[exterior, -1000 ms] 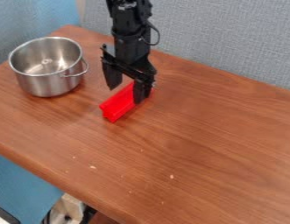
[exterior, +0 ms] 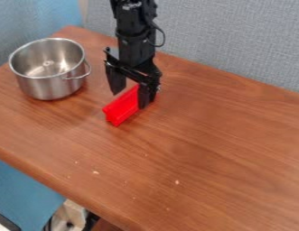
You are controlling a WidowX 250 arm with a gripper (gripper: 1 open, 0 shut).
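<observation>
A red block (exterior: pixel 123 110) lies on the wooden table in the camera view, angled from lower left to upper right. My black gripper (exterior: pixel 131 86) hangs over it, open, one finger to the left above the table and the other over the block's upper right end, hiding part of it. A steel pot (exterior: pixel 48 81) with a side handle stands to the left of the block.
The wooden table (exterior: pixel 212 153) is clear to the right and in the foreground. A padded grey wall (exterior: pixel 224 36) runs along the back. The table's left edge drops away at the lower left.
</observation>
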